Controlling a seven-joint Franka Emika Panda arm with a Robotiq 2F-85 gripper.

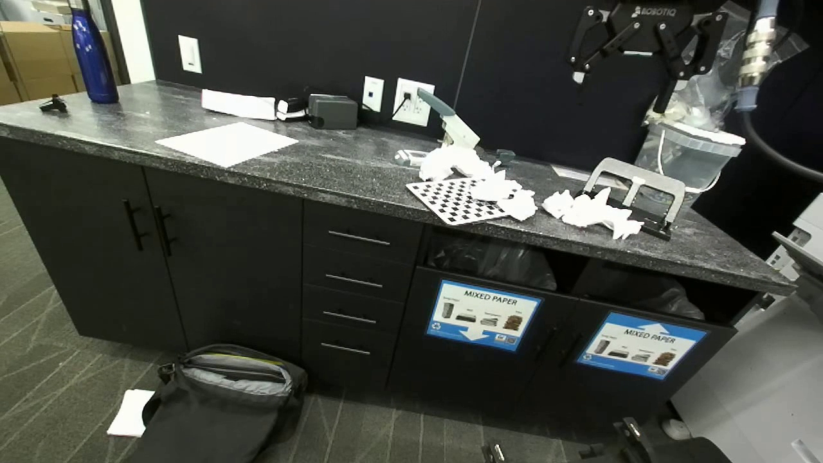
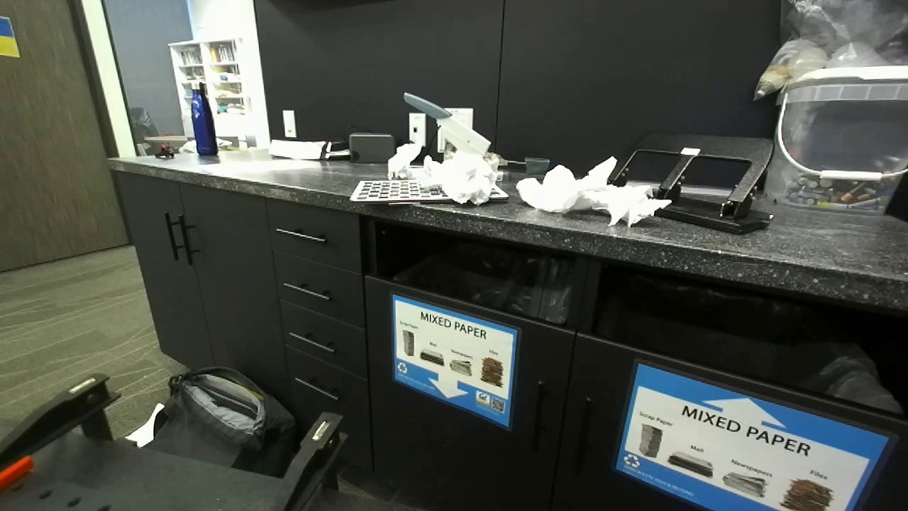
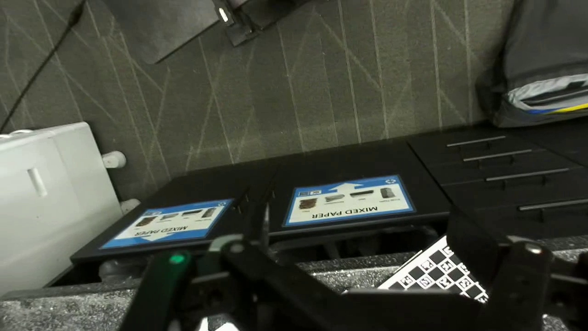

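High at the right of exterior view 1, my gripper (image 1: pixel 621 89) hangs above the counter with its fingers spread apart and nothing between them. The wrist view shows the gripper from behind, a wide gap between its two dark fingers. Crumpled white paper (image 1: pixel 451 163) lies on and around a black-and-white checkered board (image 1: pixel 447 200) near the counter's front edge. More crumpled paper (image 2: pixel 587 194) sits to the right, close in front of a black hole punch (image 2: pixel 715 217). None of the paper touches the gripper.
A clear bucket (image 1: pixel 694 150) topped with plastic bags stands at the counter's right end. A stapler (image 1: pixel 460 130) rises behind the board. Under the counter are open bin slots above "MIXED PAPER" signs (image 2: pixel 455 358). Further left lie a flat white sheet (image 1: pixel 227 144) and a blue bottle (image 1: pixel 94 62).
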